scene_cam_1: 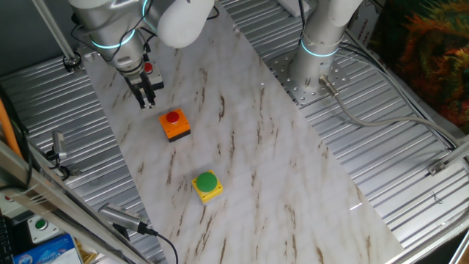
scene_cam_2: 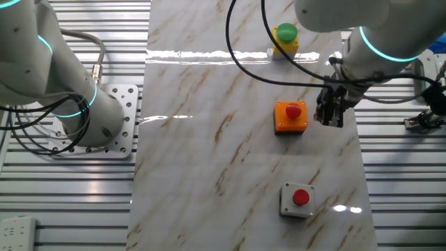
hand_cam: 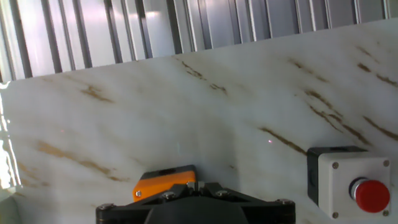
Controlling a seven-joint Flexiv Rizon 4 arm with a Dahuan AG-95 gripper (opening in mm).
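My gripper [scene_cam_1: 148,104] hangs above the table's edge side, near the orange box. In the wrist view its black fingers [hand_cam: 214,188] meet at the bottom centre, shut, with nothing visible between them. An orange box with a red button [scene_cam_1: 174,125] stands on the table, apart from the gripper; in the wrist view the fingers partly cover this orange box [hand_cam: 163,184] and its button is hidden. A white-grey box with a red button [scene_cam_2: 298,200] sits to one side, clear in the wrist view at lower right. The yellow box with a green button [scene_cam_1: 207,185] lies farther along.
The marble-patterned tabletop [scene_cam_1: 256,183] is mostly bare. Slatted metal [scene_cam_2: 63,202] borders it. Beside the table edge stands a small camera-like device [scene_cam_1: 121,217] with a cable. Black cables [scene_cam_2: 240,59] loop from the arm.
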